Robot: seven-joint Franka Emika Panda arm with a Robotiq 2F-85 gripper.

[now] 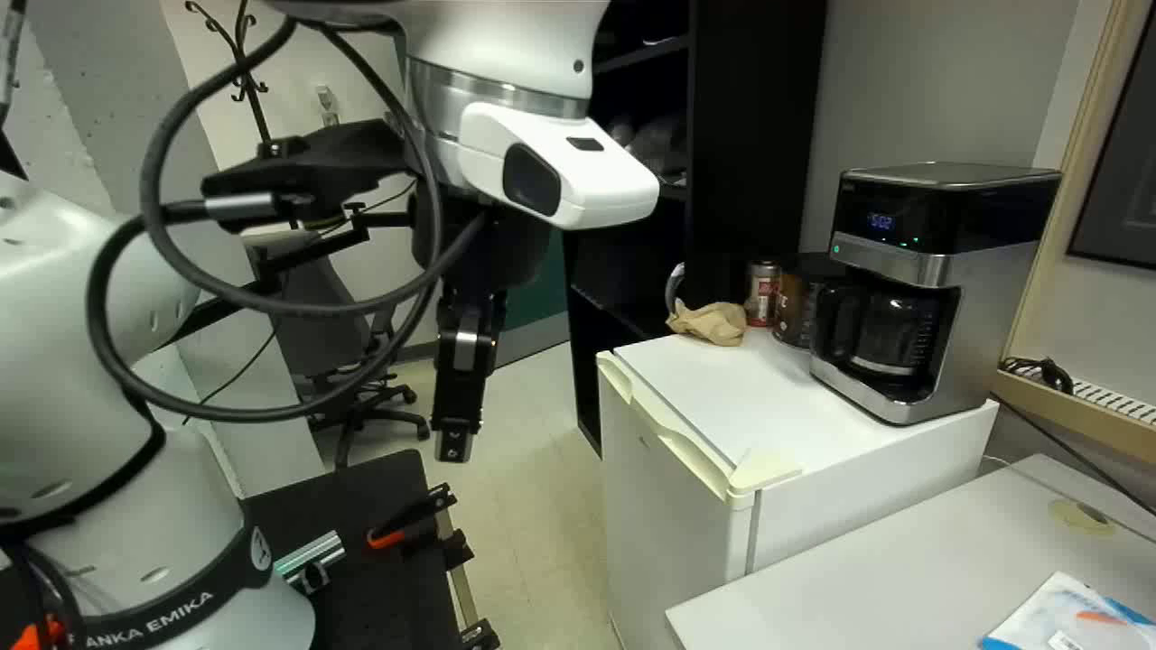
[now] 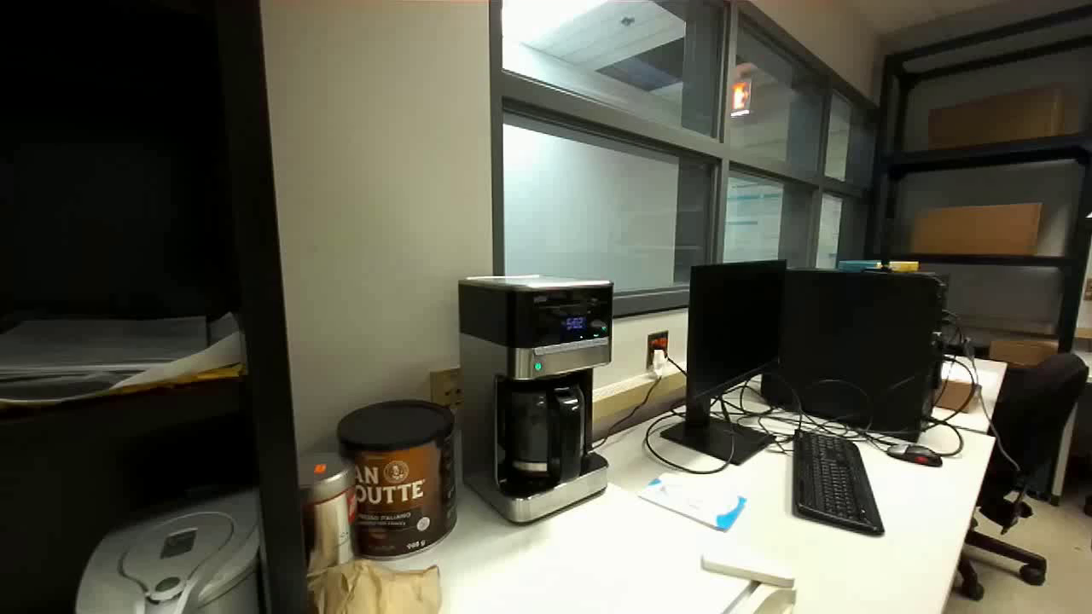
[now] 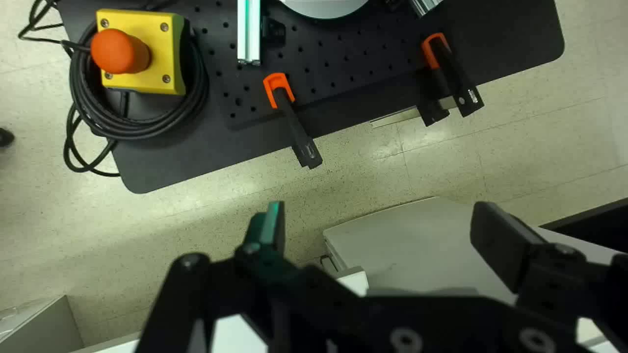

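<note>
My gripper is open, its two black fingers set wide apart with nothing between them in the wrist view. From the side, in exterior view 1, the gripper [image 1: 452, 446] points straight down over the floor, between the black robot table [image 1: 374, 487] and the white fridge [image 1: 677, 482]. On the fridge top stand a coffee maker [image 1: 937, 287] with its glass carafe in place, a brown coffee can [image 2: 399, 501], a silver-and-red canister [image 1: 763, 292] and a crumpled tan cloth or paper [image 1: 710, 321]. The gripper is apart from all of these.
A white desk [image 1: 889, 563] adjoins the fridge, bearing a packet [image 1: 1067, 617], a monitor [image 2: 737, 327] and a keyboard [image 2: 834, 481]. A black shelf [image 1: 759, 130] rises behind the fridge. Clamps [image 3: 294, 126] and a yellow emergency-stop box [image 3: 165, 53] sit on the robot table.
</note>
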